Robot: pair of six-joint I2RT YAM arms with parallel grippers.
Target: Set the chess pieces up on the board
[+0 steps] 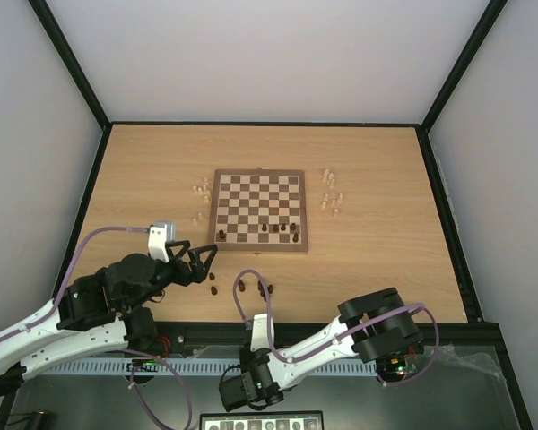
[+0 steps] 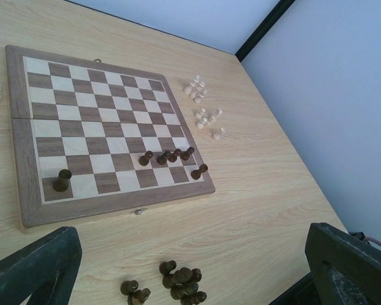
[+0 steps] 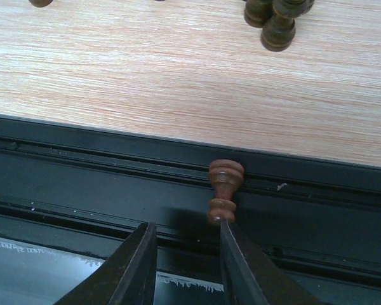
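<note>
The chess board (image 1: pixel 258 175) lies flat on the table. Several dark pieces stand on its near rows, one of them a dark piece (image 2: pixel 62 180) at the near-left corner. A single brown piece (image 3: pixel 225 188) rests on the black rail beyond the table's near edge, in the right wrist view. My right gripper is close to it, fingers apart; the piece's near end is by the right fingertip, and I cannot tell if they touch. Left of the board's near corner, my left gripper (image 1: pixel 211 256) stands wide open and empty above the table.
Loose dark pieces (image 2: pixel 181 276) cluster on the wood in front of the board. White pieces (image 1: pixel 332 202) stand to the board's right, and more white pieces (image 1: pixel 201 190) to its left. The black rail (image 3: pixel 82 162) borders the table; the right side has white pieces on it.
</note>
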